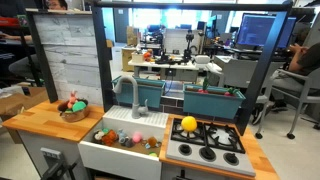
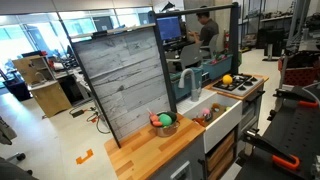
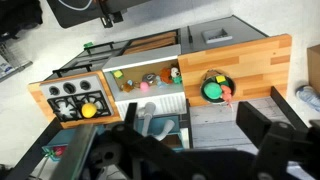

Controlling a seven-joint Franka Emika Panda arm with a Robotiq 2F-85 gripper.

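Note:
High over the kitchen set, my gripper shows in the wrist view as dark fingers, wide apart, with nothing between them. A yellow ball-like item (image 1: 189, 123) rests on the stove (image 1: 208, 152), by its left burners in exterior view 1. Several small colourful items (image 1: 124, 138) lie in the white sink (image 1: 110, 158), below a grey faucet (image 1: 135, 92). At the other end of the wooden counter (image 2: 150, 151) stands a round metal pot (image 2: 164, 129) with green and pink items inside. The gripper is far from all of these; I cannot make it out in the exterior views.
A white plank wall (image 2: 126, 85) and a dark frame (image 1: 107, 60) rise behind the counter. Teal bins (image 1: 211, 105) hang behind the stove. The counter between pot and sink is clear. A black table (image 2: 285, 130) stands close by.

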